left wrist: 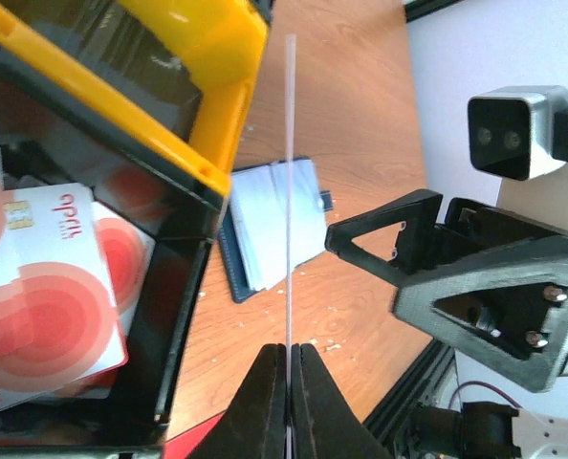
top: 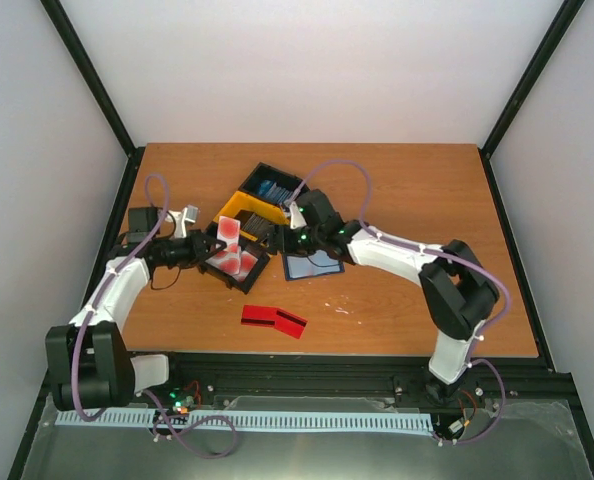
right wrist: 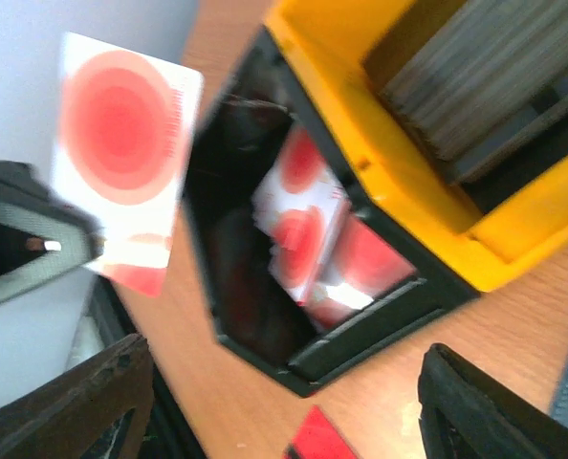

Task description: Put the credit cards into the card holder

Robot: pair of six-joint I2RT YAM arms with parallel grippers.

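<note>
My left gripper is shut on a white card with red circles, seen edge-on in the left wrist view and face-on in the right wrist view, raised over the black box's edge. More such cards lie in the black box. My right gripper is open, nothing between its fingers, right of that box. The blue-grey card holder lies on the table beneath the right arm. Two red cards lie toward the front.
A yellow box with dark contents adjoins the black box, and another black box stands behind it. The table is clear at the back right and right.
</note>
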